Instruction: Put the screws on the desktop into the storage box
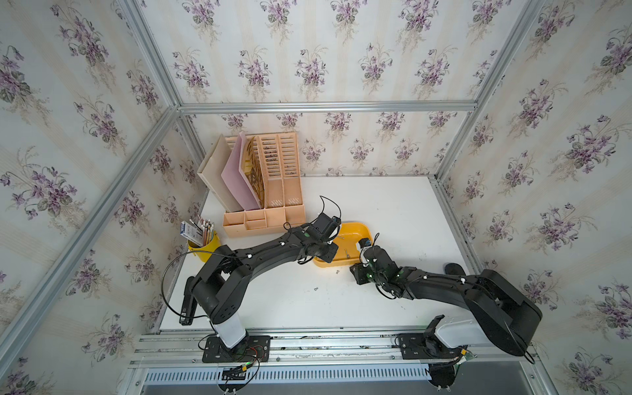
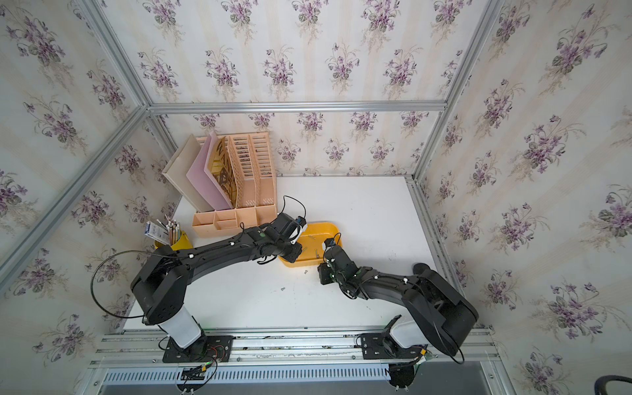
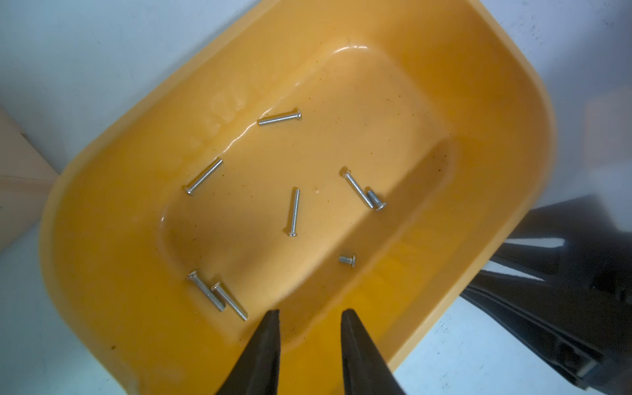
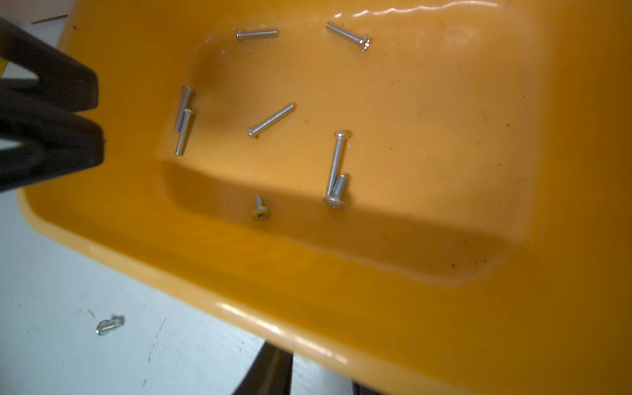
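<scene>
A yellow storage box holds several screws of different lengths. My left gripper is over the box, open, with nothing visible between its fingers. My right gripper is beside the box's near right, partly hidden by the rim in its wrist view, open, with nothing visible between its fingers. A loose screw lies on the white table outside the box; other small pieces in front of the box are too small to make out.
A wooden organizer with boards stands at the back left, and a yellow pen cup sits at the left edge. A black object lies at the far right. The back right and front middle of the table are clear.
</scene>
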